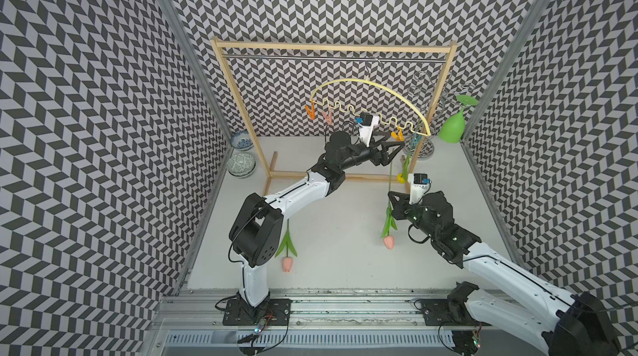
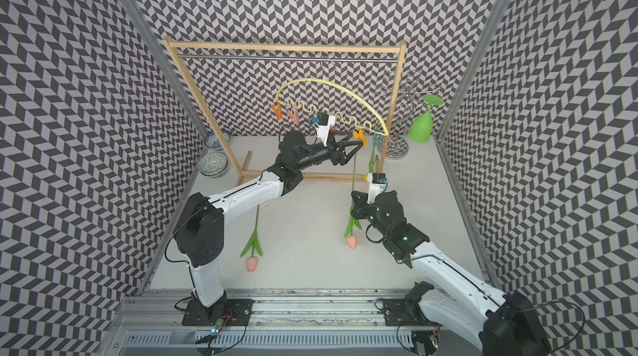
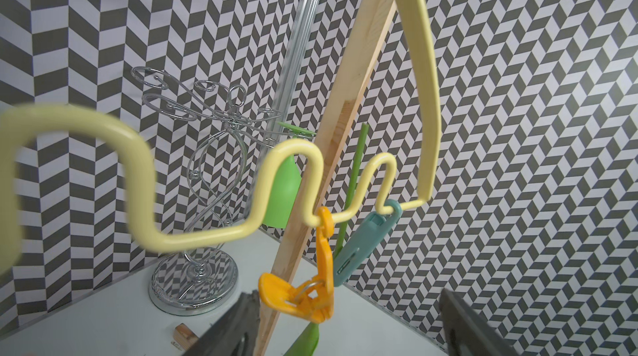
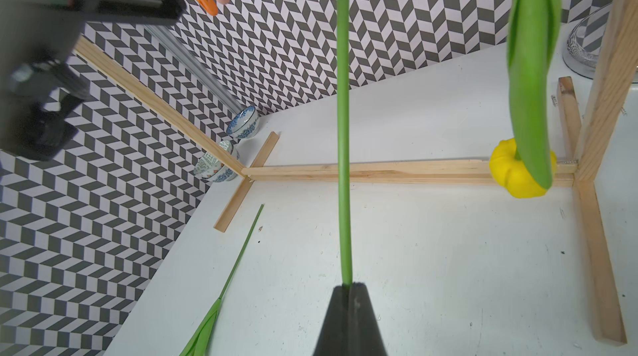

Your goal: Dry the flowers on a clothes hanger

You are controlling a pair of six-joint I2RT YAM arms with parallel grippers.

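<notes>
A yellow hanger [image 1: 372,81] hangs slanted from the rack's rail, bearing several coloured clips. My left gripper is open around the space by an orange clip [image 3: 302,293], its fingers apart on either side. To the right, a teal clip [image 3: 367,239] holds the stem of an upside-down yellow tulip [image 4: 521,170]. My right gripper is shut on the green stem [image 4: 343,123] of a pink tulip [image 1: 388,242], whose head hangs down. Whether that stem's upper end touches the orange clip cannot be made out. Another pink tulip [image 1: 287,263] lies on the table at left.
The wooden rack [image 1: 232,100] spans the back, its lower bar [image 4: 398,171] near the table. Two bowls [image 1: 240,164] stand behind left. A metal stand [image 3: 192,283] and an upside-down green wine glass [image 1: 452,126] are at back right. The table's middle front is clear.
</notes>
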